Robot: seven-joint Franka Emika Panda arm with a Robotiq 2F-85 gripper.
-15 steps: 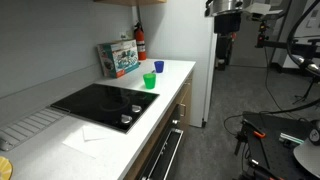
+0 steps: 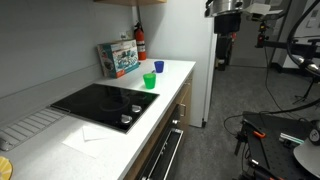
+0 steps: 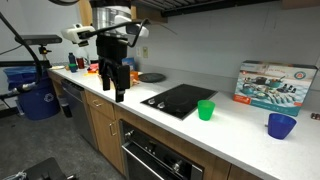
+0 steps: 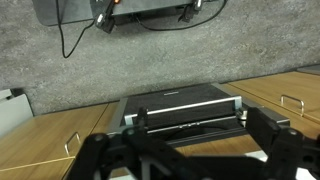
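In exterior view 2 my gripper (image 3: 118,97) points down in front of the counter, above the floor and well away from the cups. Two dark fingers stand wide apart at the lower edge of the wrist view, the gripper open with the oven front (image 4: 185,108), cabinets and grey floor showing beyond the gap. A green cup (image 3: 206,109) rests on the white counter (image 3: 225,135) near the black cooktop (image 3: 187,98). Farther right is a blue cup (image 3: 281,126). In exterior view 1 the gripper (image 2: 222,64) hangs at the upper right.
A picture box (image 3: 275,88) stands against the wall behind the cups. Below the counter are wooden cabinets (image 3: 104,131) and the oven (image 3: 158,155). A dark pan (image 3: 152,77) and several colourful items lie at the counter's far left. Grey floor (image 2: 205,150) is clear beside the cabinets.
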